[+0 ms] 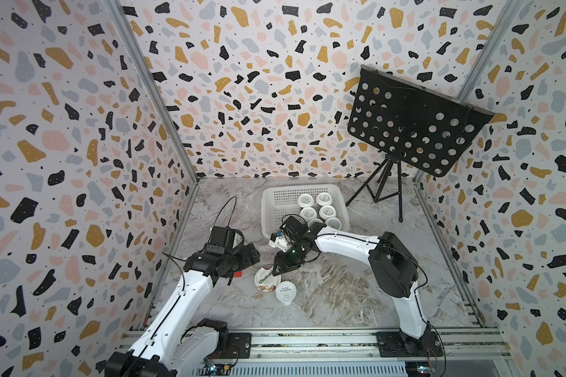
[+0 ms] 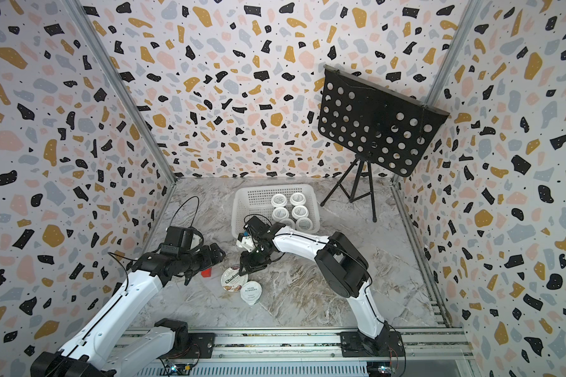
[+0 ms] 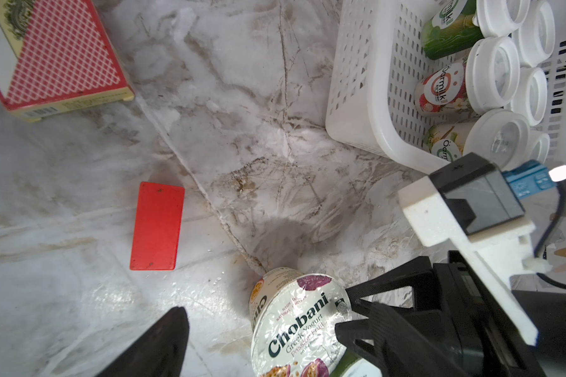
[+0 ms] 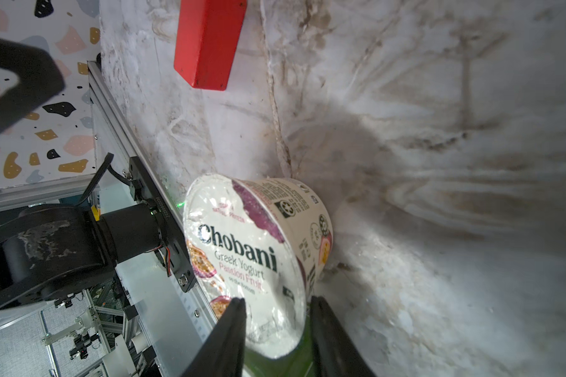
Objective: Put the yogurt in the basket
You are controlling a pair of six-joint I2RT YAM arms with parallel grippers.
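A Chobani yogurt cup (image 1: 265, 281) stands on the marble table beside a second cup (image 1: 286, 292) with a pale lid. My right gripper is part open at the rim of the Chobani cup (image 4: 245, 257), its fingertips over the lid's edge; whether they touch it I cannot tell. My left gripper is open, to the left of the cups in the top views, above the table with nothing held. The white perforated basket (image 3: 352, 94) stands behind my right arm and holds several white-lidded bottles.
A red block (image 3: 156, 226) and a red-patterned box (image 3: 63, 62) lie on the left. A black perforated stand (image 2: 374, 144) occupies the back right. The table's front right is clear.
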